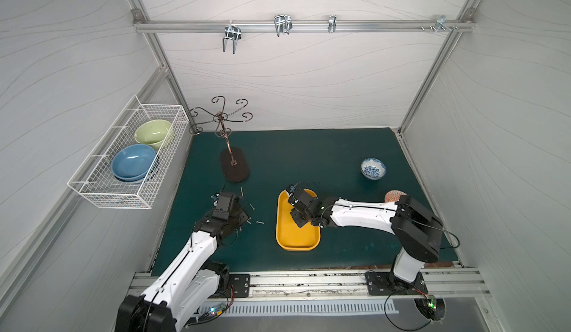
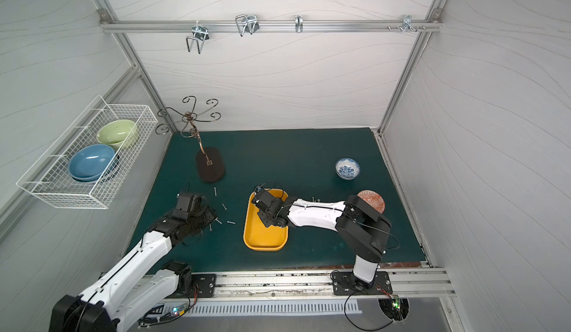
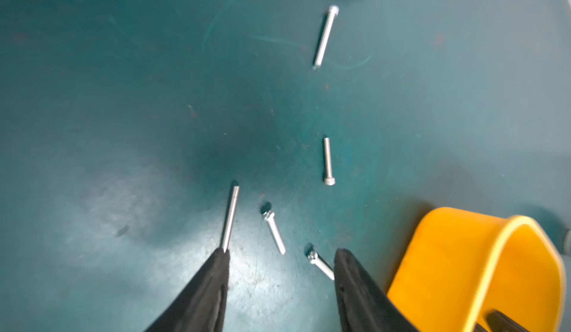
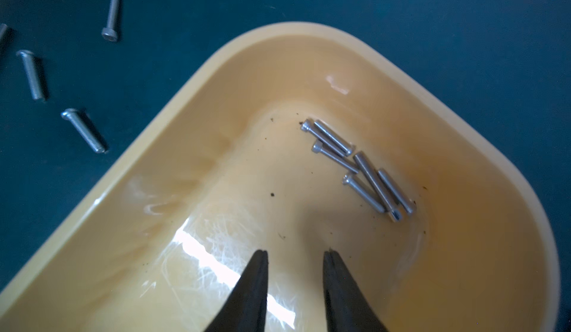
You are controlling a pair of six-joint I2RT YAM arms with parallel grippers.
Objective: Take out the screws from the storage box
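The yellow storage box (image 1: 297, 236) stands mid-table. In the right wrist view several silver screws (image 4: 368, 177) lie inside it at its far end. My right gripper is over the box, part open, nothing between its fingers. More screws (image 3: 327, 159) lie scattered on the table left of the box. My left gripper is open above them, nothing in it.
A metal stand (image 1: 235, 165) stands behind the loose screws. A blue patterned bowl (image 1: 373, 168) and an orange bowl (image 2: 371, 200) are at the right. A wire basket (image 1: 101, 195) hangs at the left. The back middle of the table is clear.
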